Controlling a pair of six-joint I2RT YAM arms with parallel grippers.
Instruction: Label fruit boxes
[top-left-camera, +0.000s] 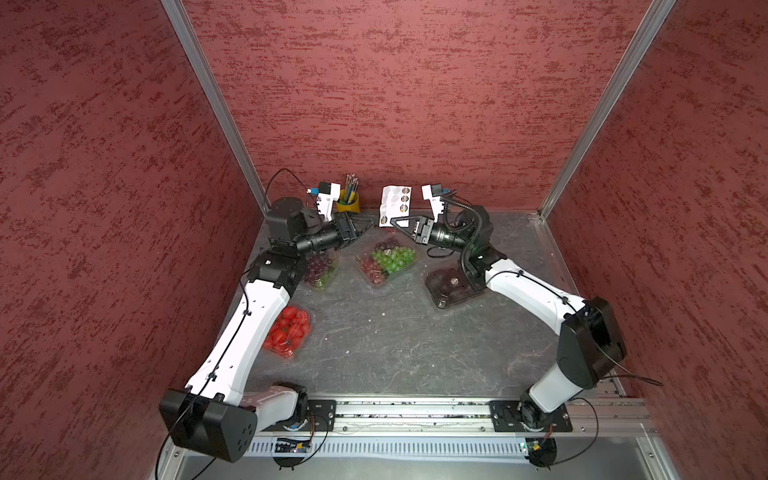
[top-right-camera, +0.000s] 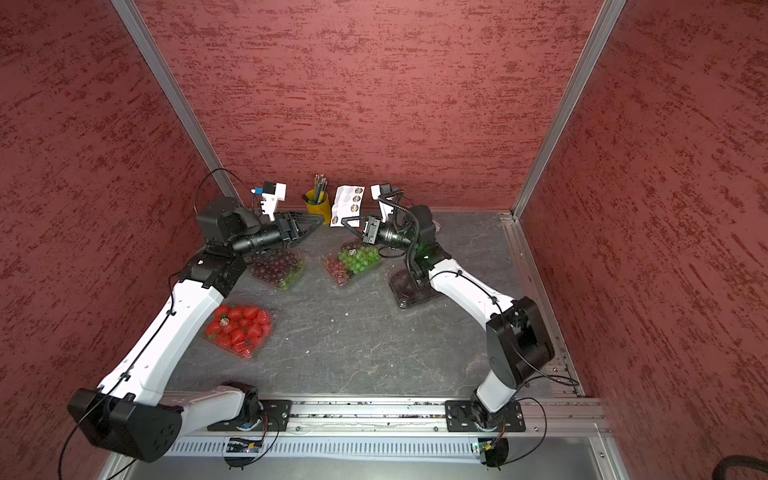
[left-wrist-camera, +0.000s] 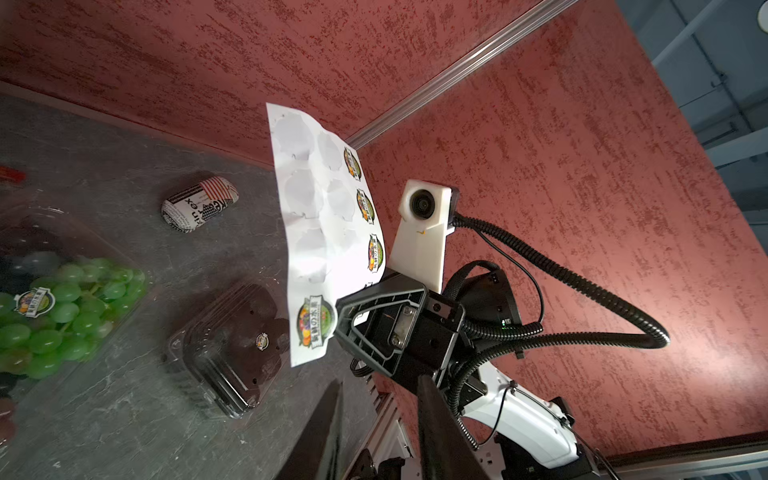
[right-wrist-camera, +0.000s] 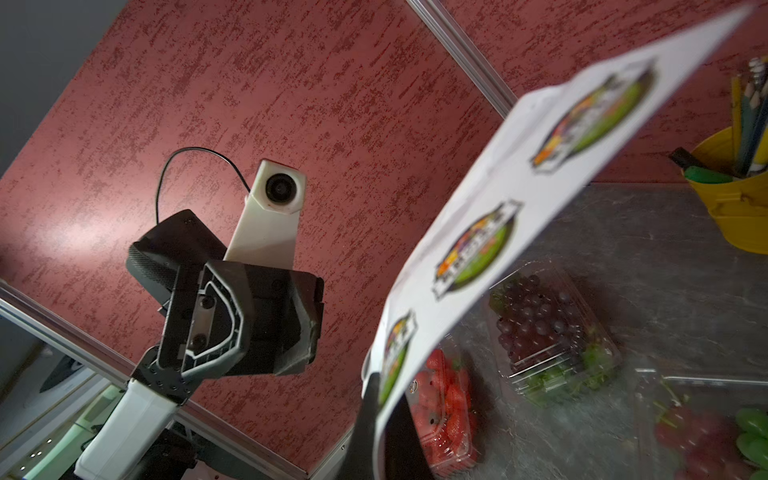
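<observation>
My right gripper (top-left-camera: 393, 224) is shut on the lower edge of a white sticker sheet (top-left-camera: 395, 206), which stands up from its fingertips. Round fruit stickers run along one side of the sheet, and another sits at its lower corner in the left wrist view; other places are blank. To the left, apart from the sheet, my left gripper (top-left-camera: 373, 223) is open with nothing visible between its fingers. Clear boxes hold mixed grapes (top-left-camera: 388, 260), dark grapes (top-right-camera: 277, 268), red fruit (top-right-camera: 238, 328) and dark fruit (top-left-camera: 454, 286). Round labels show on the mixed-grape, red-fruit and dark-fruit boxes.
At the back stands a yellow pot (top-right-camera: 318, 209) of pencils. A small printed object (left-wrist-camera: 200, 202) lies on the table behind the boxes. The front middle of the grey table (top-left-camera: 392, 344) is clear. Both arms reach over some boxes.
</observation>
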